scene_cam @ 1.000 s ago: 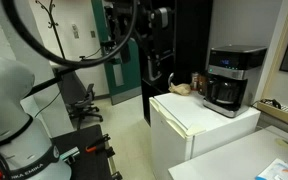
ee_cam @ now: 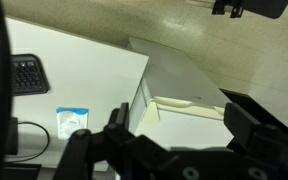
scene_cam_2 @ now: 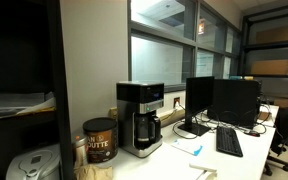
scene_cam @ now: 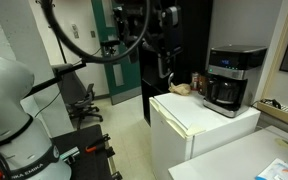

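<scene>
My gripper is open in the wrist view, its dark fingers spread wide with nothing between them. In exterior view 1 it hangs in the air at the upper middle, left of and above the white cabinet [scene_cam: 167, 145]. A black and silver coffee maker [scene_cam: 232, 78] stands on that cabinet towards the back. Along the cabinet's near-left edge lies a pale flat strip [scene_cam: 172, 116], also visible as a pale strip [ee_cam: 176, 103] ahead of the fingers in the wrist view. Nothing touches the gripper.
A small blue-and-white packet [ee_cam: 72, 122] and a black keyboard [ee_cam: 26, 75] rest on the white desk [ee_cam: 89, 75]. Beside the coffee maker are a paper-labelled canister [scene_cam_2: 101, 140] and a silver appliance [scene_cam_2: 34, 164]. Open floor [scene_cam: 134, 150] lies left of the cabinet.
The arm and gripper have shifted slightly to the right in exterior view 1. The cabinet, coffee maker and desk items stay where they were.
</scene>
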